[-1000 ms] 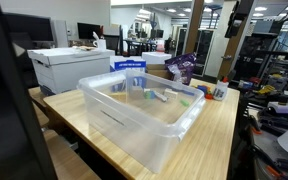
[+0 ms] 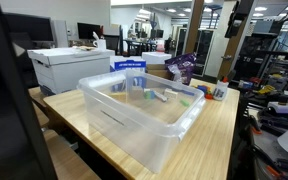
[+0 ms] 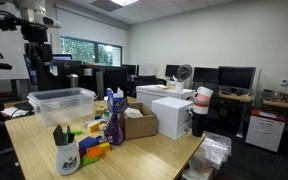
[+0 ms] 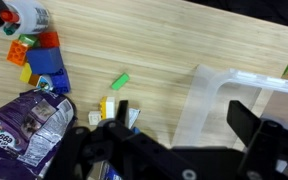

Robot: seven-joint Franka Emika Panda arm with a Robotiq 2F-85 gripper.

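Observation:
Wide apart in the wrist view, the fingers of my open gripper have nothing visible between them. The arm holds it high above the table, at the upper left of exterior view 2 and the upper right of exterior view 1. A clear plastic bin stands on the wooden table; its wall shows below the gripper. Beyond the bin lie a small green block, a blue block, a red block and a dark purple bag. The fingers hide part of the bin.
A white cup with pens stands near the blocks. An open cardboard box, a white box and stacked cups occupy the other end. Bare wood shows beside the bin.

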